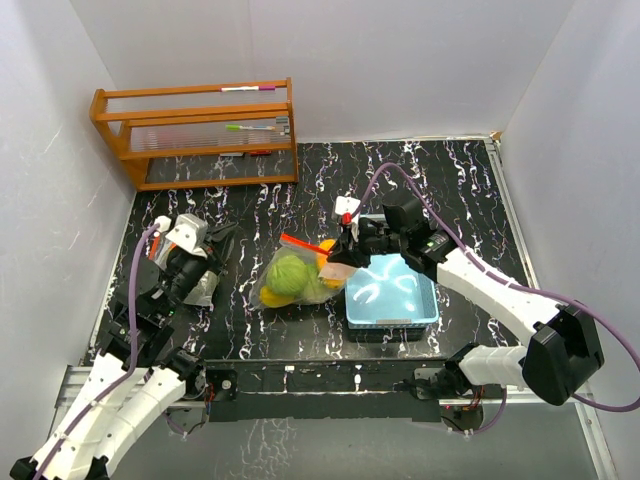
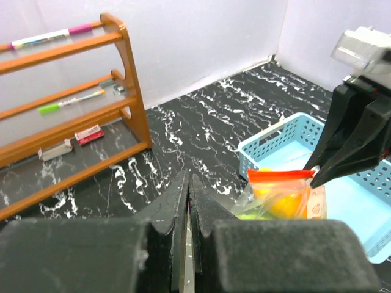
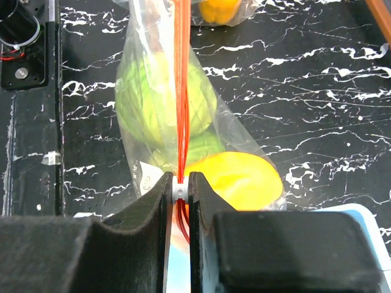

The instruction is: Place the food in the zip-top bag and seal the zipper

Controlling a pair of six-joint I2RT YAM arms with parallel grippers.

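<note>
A clear zip bag [image 1: 300,290] with a red zipper strip [image 1: 306,243] lies left of the blue basket, holding green [image 3: 168,101] and yellow-orange food [image 3: 238,180]. Its zipper end is pinched by my right gripper, shut on it with the strip running up from the fingers. My left gripper is shut and apart from the bag, with nothing visible between its fingers. A second clear bag [image 1: 203,290] is partly covered by the left arm; orange food [image 3: 219,9] shows in it in the right wrist view.
The light-blue basket [image 1: 391,325] stands empty under and beside the right arm. A wooden rack [image 1: 292,130] with pens stands at the back left. Dark marbled table [image 1: 470,200] is clear at the back right.
</note>
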